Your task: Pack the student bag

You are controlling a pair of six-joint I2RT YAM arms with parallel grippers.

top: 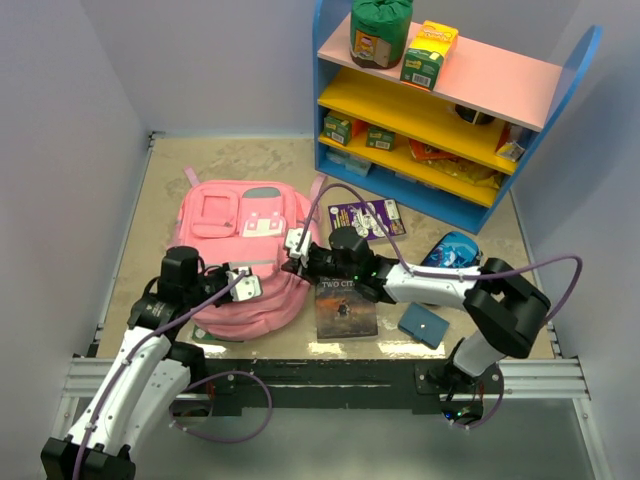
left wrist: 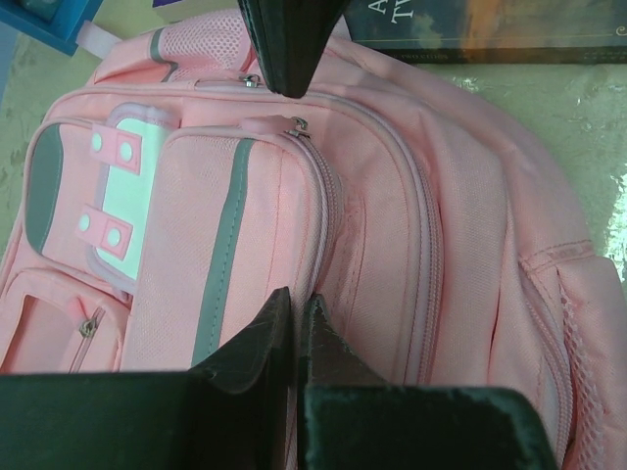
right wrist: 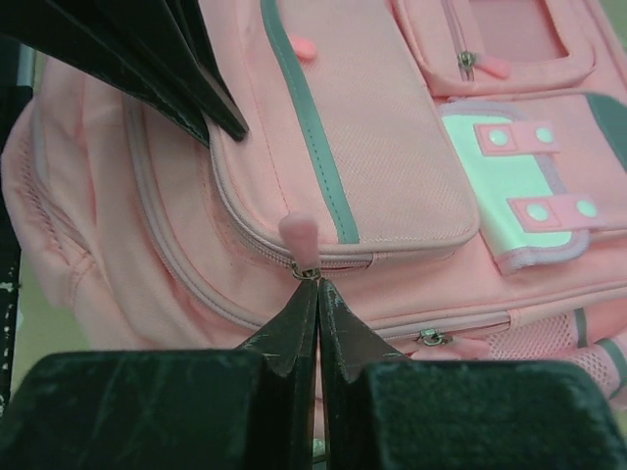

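Observation:
The pink backpack (top: 235, 225) lies flat with its front pocket facing up. My left gripper is shut on the edge of the front pocket (left wrist: 260, 215), pinching its fabric. My right gripper has its fingers together over the pocket's corner, tips close to the metal of the pocket's zipper pull (right wrist: 300, 240). Whether the pull is caught between those tips cannot be made out. In the left wrist view, the same zipper pull (left wrist: 266, 125) lies just below the dark right fingertips (left wrist: 289, 73). The pocket's zipper line looks closed around this corner.
A dark book (top: 346, 312), a purple booklet (top: 366, 219), a blue pouch (top: 452, 253) and a small blue notebook (top: 423, 325) lie right of the bag. A colourful shelf (top: 440, 110) with boxes stands behind. The floor left of the bag is free.

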